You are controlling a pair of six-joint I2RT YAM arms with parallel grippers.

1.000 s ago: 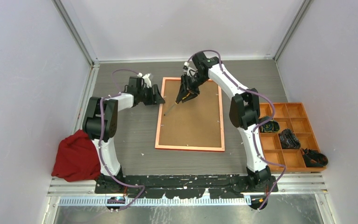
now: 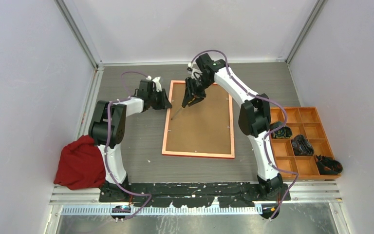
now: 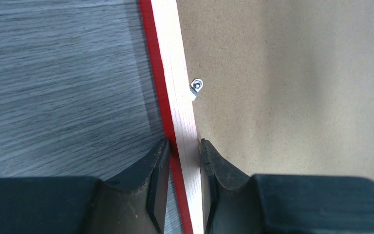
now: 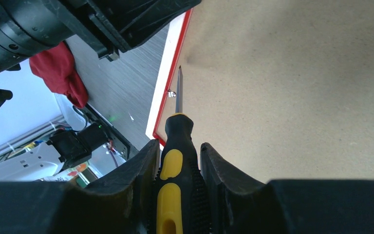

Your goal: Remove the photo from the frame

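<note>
The frame [image 2: 197, 154] lies back side up on the table, its brown backing board [image 2: 199, 129] held in by small metal clips, one clip [image 3: 196, 86] showing close in the left wrist view. My left gripper is shut on the frame's left rail [image 3: 177, 87], one finger on either side. In my right gripper is a black and yellow screwdriver [image 4: 171, 163], gripped by its handle. Its thin blade slants over the board toward the left rail, the tip beside a clip [image 4: 172, 93]. Whether the tip touches the board I cannot tell. The photo is hidden.
An orange divided tray [image 2: 285, 165] with several dark bundles stands at the right. A red cloth [image 2: 80, 163] lies at the left. Bare table [image 2: 143, 161] surrounds the frame.
My left gripper has moved slightly right and closed on the frame's rail. The right gripper, carrying the screwdriver, has shifted a little to the left.
</note>
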